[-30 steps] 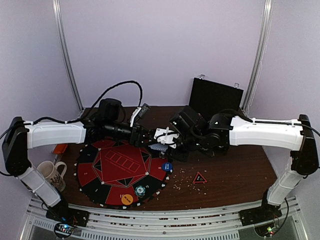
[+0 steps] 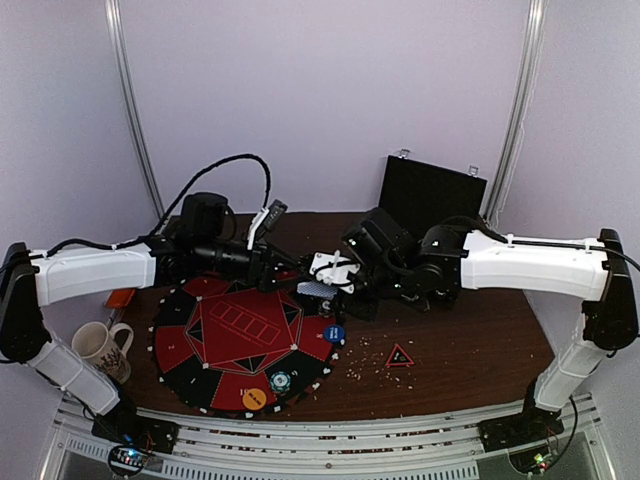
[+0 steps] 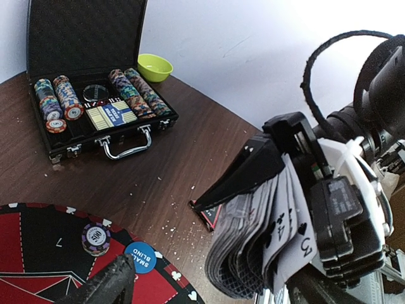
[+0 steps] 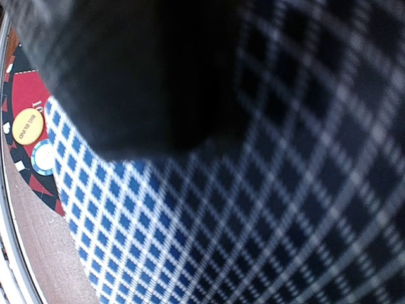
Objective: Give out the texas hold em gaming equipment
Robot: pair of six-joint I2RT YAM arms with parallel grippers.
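Observation:
A fanned deck of playing cards (image 3: pixel 253 237) is gripped in my right gripper (image 2: pixel 345 280), held above the right side of the round red-and-black mat (image 2: pixel 225 365). Its blue checked backs (image 4: pixel 120 221) fill much of the right wrist view. My left gripper (image 2: pixel 295 275) stands open close to the left side of the deck; its dark fingers (image 3: pixel 117 278) show at the bottom of the left wrist view, with no card visibly gripped. On the mat lie a blue small blind disc (image 3: pixel 140 256), a purple chip (image 3: pixel 95 238), a yellow big blind disc (image 4: pixel 28 126) and a light blue chip (image 4: pixel 43 157).
At the back right stands an open black case (image 3: pixel 95 136) with chip stacks and card packs. A green bowl (image 3: pixel 154 67) is behind it. A mug (image 2: pixel 103 348) stands at the left, a red triangle (image 2: pixel 399 356) on the right, amid scattered crumbs.
My left gripper has drawn a little to the left, away from the deck. The right arm and the cards stay nearly in place.

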